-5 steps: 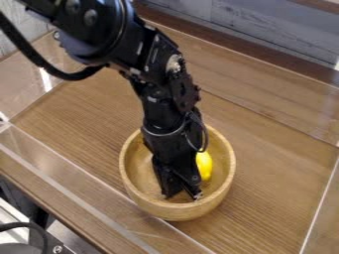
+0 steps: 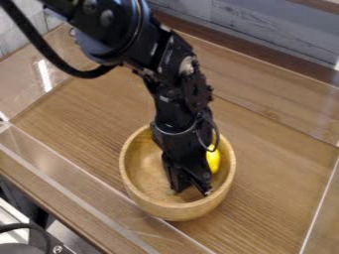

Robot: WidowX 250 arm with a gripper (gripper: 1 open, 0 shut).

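Observation:
My black gripper (image 2: 185, 177) reaches down into a round wooden bowl (image 2: 149, 194) near the middle of the table. A yellow object (image 2: 212, 157) shows at the right inside the bowl, partly hidden behind the gripper. The fingers are dark and overlap in view, so whether anything is between them or how far they are closed is hard to see.
The wooden table (image 2: 272, 149) is bare to the right of and behind the bowl. A pale plank wall (image 2: 252, 35) runs along the back. Dark cables and the table's edge are at the lower left.
The arm has shifted slightly up and back within the bowl, and the fingertips sit a little higher. The bowl stays in place.

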